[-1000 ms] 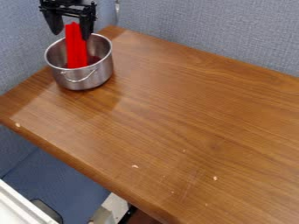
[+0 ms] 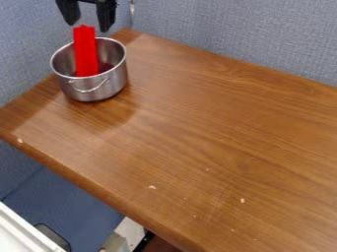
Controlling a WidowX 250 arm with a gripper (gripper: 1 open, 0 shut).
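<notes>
A tall red block [image 2: 86, 49] stands inside a steel pot [image 2: 101, 85] with a wire handle, at the far left corner of the wooden table. My black gripper [image 2: 87, 14] is above the pot at the top edge of the view, its two fingers apart on either side over the block's top, with nothing held. Its upper part is out of frame.
The wooden table [image 2: 224, 128] is bare apart from the pot. Grey padded walls stand along the back and left. A white object [image 2: 16, 234] sits low at the bottom left, off the table.
My gripper has risen from around the top of the red block to above it. The block and pot look the same.
</notes>
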